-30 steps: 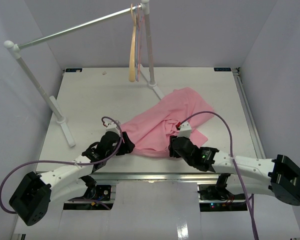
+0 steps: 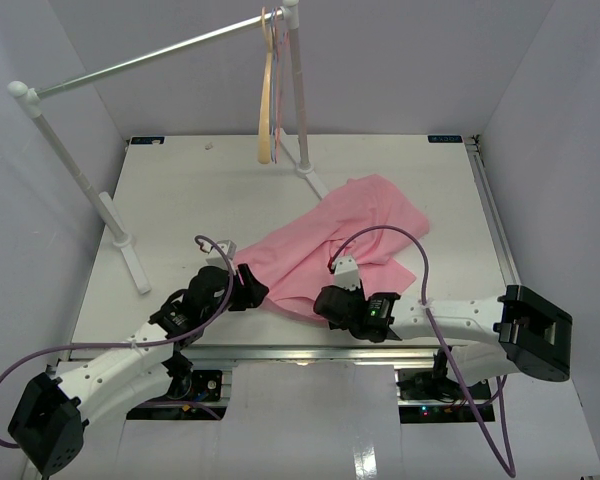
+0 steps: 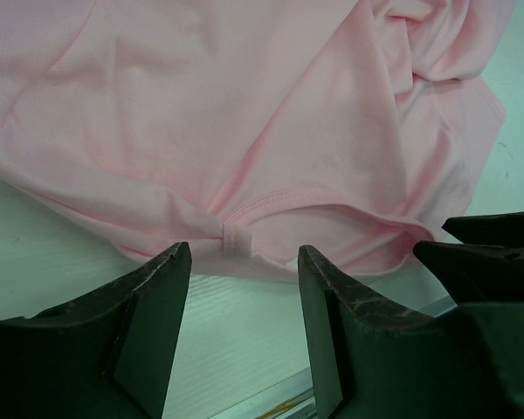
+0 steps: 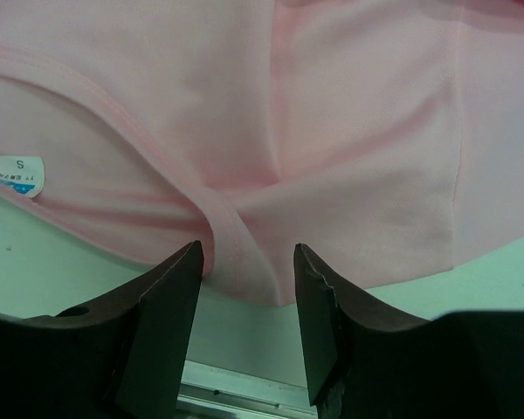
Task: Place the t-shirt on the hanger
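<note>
A pink T-shirt (image 2: 350,225) lies loosely bunched on the white table, its hem or neckline opening along the near edge. My left gripper hovers open over the shirt's near left edge, with a seam below its fingertips. My right gripper stands open over a folded band of pink fabric at the near edge; a white label (image 4: 17,175) shows inside the opening in the right wrist view. Several hangers (image 2: 265,100), one of pale wood, hang from the rail of the rack.
The rack's rail (image 2: 150,50) runs along the left and back on white posts, with feet on the table. The table (image 2: 170,190) is bare at the back left and far right. A metal rail (image 2: 280,352) borders the front edge.
My right gripper has moved left and slightly toward the front. The left arm has shifted slightly left. The shirt's near edge looks slightly rearranged.
</note>
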